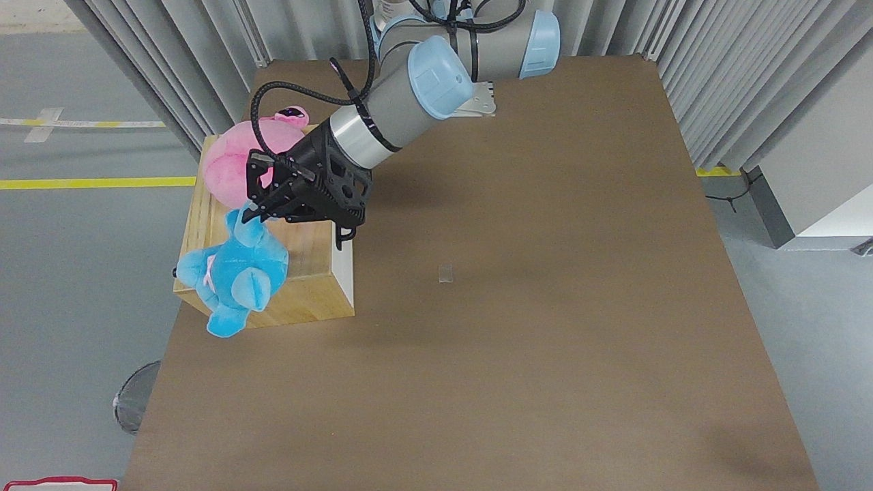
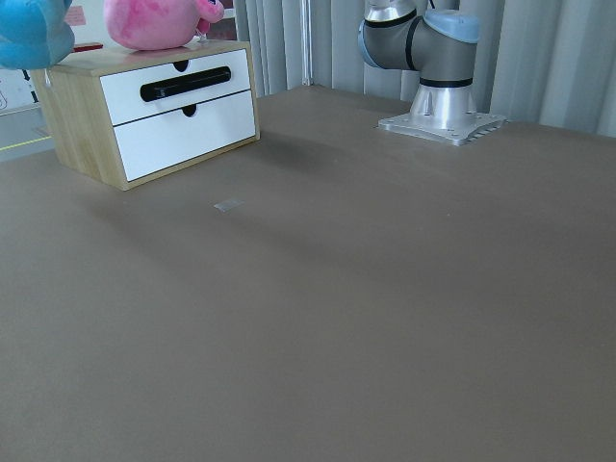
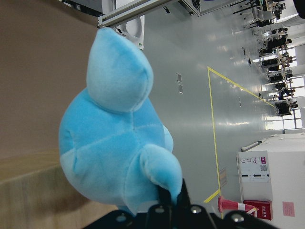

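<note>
My gripper point(image 1: 260, 211) is shut on a blue plush toy point(image 1: 237, 270), holding it by a limb over the near end of the wooden drawer box point(image 1: 311, 290). The toy hangs up near the box's top edge in the left view point(image 2: 29, 34) and fills much of the wrist view point(image 3: 114, 157), where the fingertips are mostly hidden by it. A pink plush toy point(image 2: 154, 19) sits on the box top at the back, partly behind my gripper in the front view.
The brown table point(image 1: 573, 327) is clear to the right and front of the box. The box stands at the table's left edge, with floor beyond it and a bin point(image 1: 135, 397) below. Curtains line the back.
</note>
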